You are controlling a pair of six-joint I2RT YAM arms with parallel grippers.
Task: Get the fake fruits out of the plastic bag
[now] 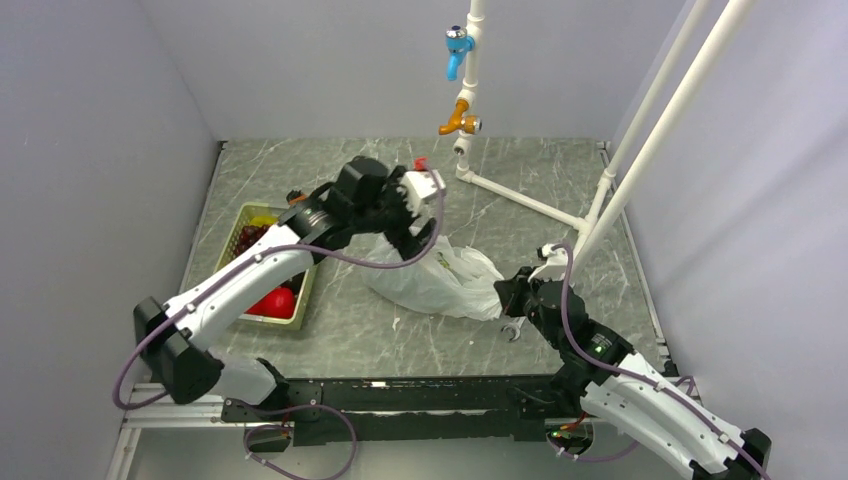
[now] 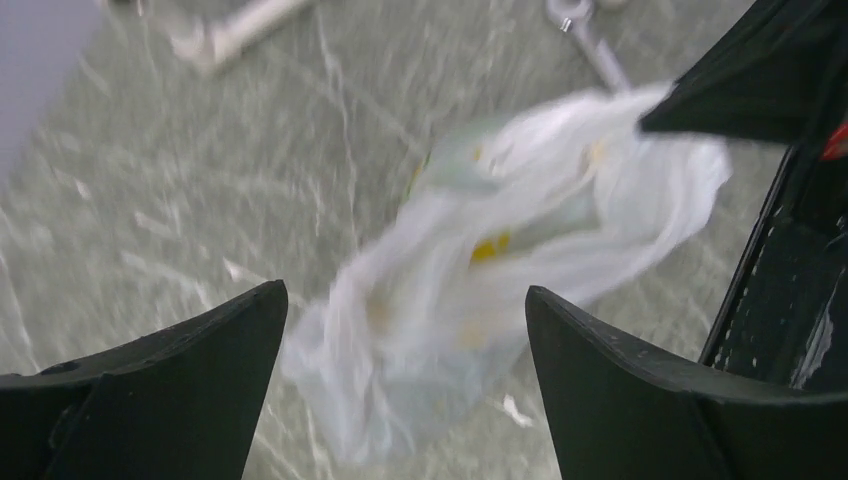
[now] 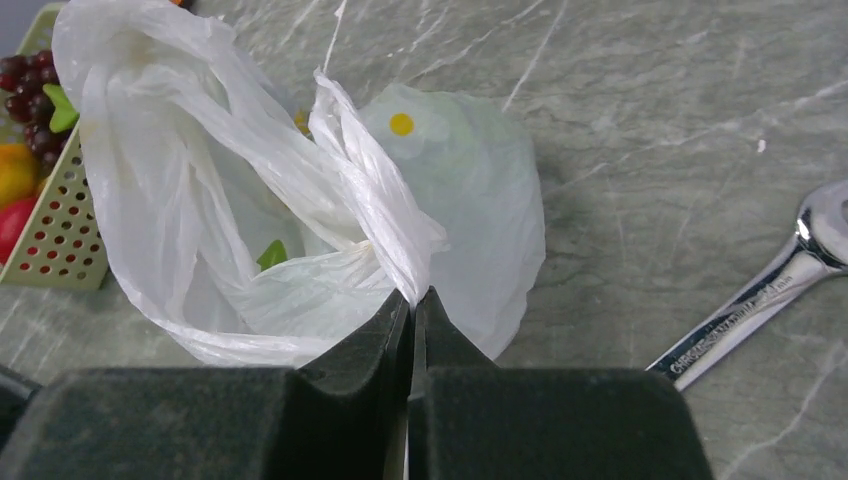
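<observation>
The white plastic bag lies crumpled mid-table. Yellow and green bits show inside it in both wrist views; the left wrist view is blurred. My left gripper is open above the bag, with nothing held, and the bag is below its fingers. My right gripper is shut on a gathered edge of the bag at the bag's right end, pulling it into a narrow twist between the fingertips.
A basket of fruit stands at the left. A wrench lies beside the bag's right end. White pipes with taps stand at the back and right.
</observation>
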